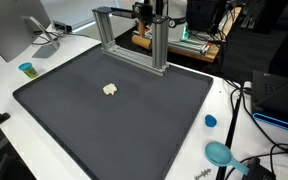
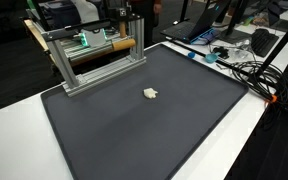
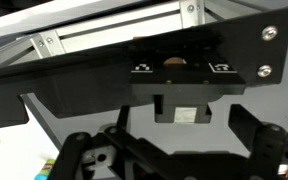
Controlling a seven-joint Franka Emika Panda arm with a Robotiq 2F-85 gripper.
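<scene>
In the wrist view, my gripper is open at a black crossbar (image 3: 94, 87). A dark block (image 3: 184, 76) with small white marks sits on the bar, and a pale square piece beneath it shows between the spread fingers. Gaps show on both sides of that piece. On the dark grey mat (image 1: 94, 120) lies a small cream-coloured piece (image 1: 110, 89), also visible as a cream piece (image 2: 150, 94) in exterior view 2. The metal frame (image 2: 94, 72) stands at the mat's edge; in both exterior views my fingertips cannot be made out.
An orange cylinder (image 1: 141, 42) is by the frame. A green-and-blue cup (image 1: 27, 70) stands off the mat's far left corner. A teal round object (image 1: 224, 157) and a blue one (image 1: 210, 121) lie to the right, with cables beyond. Most of the mat is bare.
</scene>
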